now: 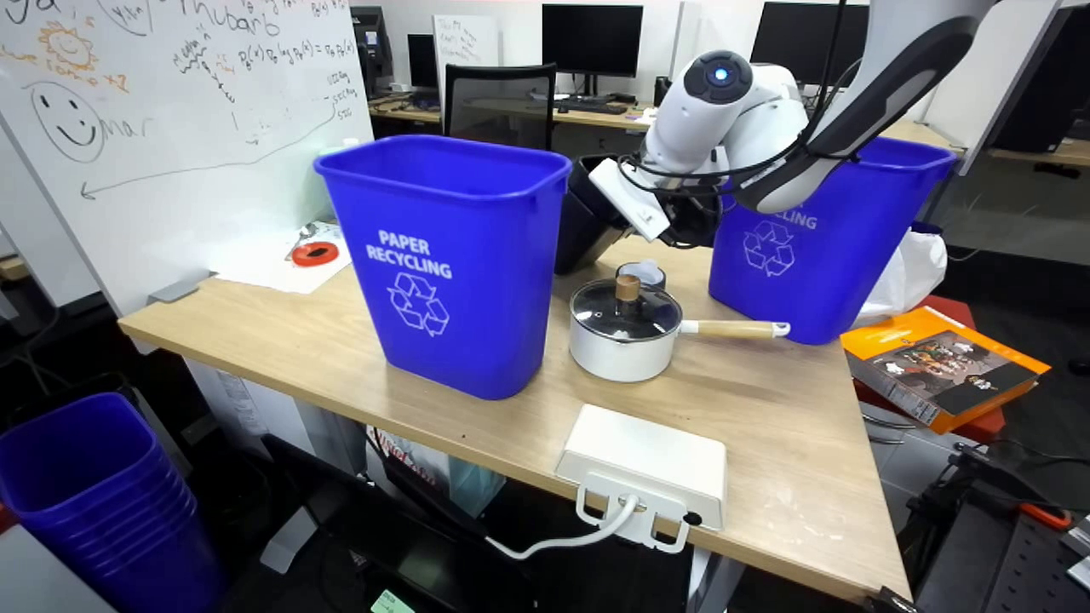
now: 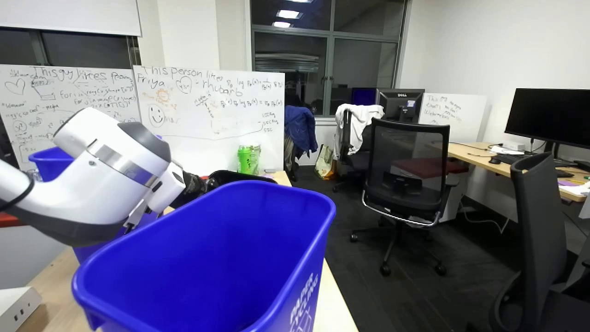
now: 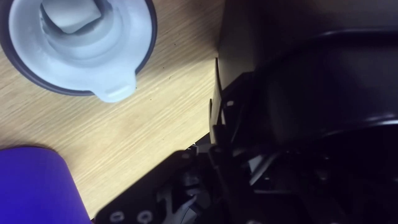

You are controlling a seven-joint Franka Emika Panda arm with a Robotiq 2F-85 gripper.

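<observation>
A black bin (image 1: 589, 223) leans over behind the front blue bin, its base tilted off upright. My gripper (image 1: 697, 220) is at its upper right side, mostly hidden behind the white arm. In the wrist view, the bin's dark wall (image 3: 328, 82) fills the right side, and my gripper is shut on the bin's edge there; the exact contact is lost in shadow. A round container with a pale tabbed lid (image 3: 128, 48) stands on the table, apart from the gripper. Exterior view 2 shows only part of the black bin's rim (image 2: 240, 174).
One blue recycling bin (image 1: 460, 276) stands close in front, another blue bin (image 1: 817, 255) to the right. A white lidded pot (image 1: 620, 352) sits between them, handle pointing right. A white power box (image 1: 649, 460) lies at the table's near edge. The table's front right is clear.
</observation>
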